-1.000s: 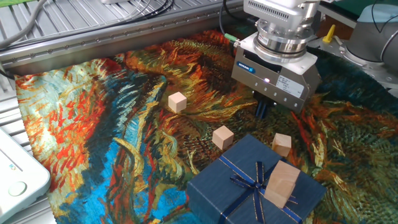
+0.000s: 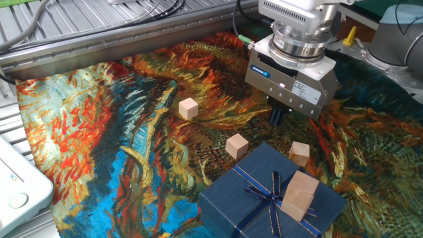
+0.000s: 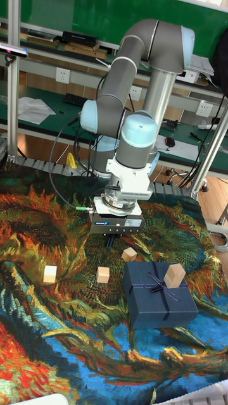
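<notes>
My gripper [image 2: 276, 116] hangs over the cloth behind the blue box, its dark fingers close together with nothing seen between them. In the other exterior view the gripper [image 3: 110, 241] points down behind the wooden cubes. One cube [image 2: 188, 109] sits apart toward the back left. A second cube [image 2: 236, 146] lies near the box's back left edge, and a third cube [image 2: 299, 154] close behind the box. On the lid of the blue gift box [image 2: 225, 198] stands a taller wooden block [image 2: 301, 196], beside the ribbon bow [image 2: 269, 196].
A painted cloth [image 2: 79, 125] covers the table, with broad free room on its left. A white device [image 2: 20, 178] stands at the left edge. Behind runs a metal rail [image 2: 119, 46]; the robot's arm [image 3: 111, 74] rises at the back.
My gripper has shifted very slightly to the left over the last second. The cubes, the block and the box have stayed where they were.
</notes>
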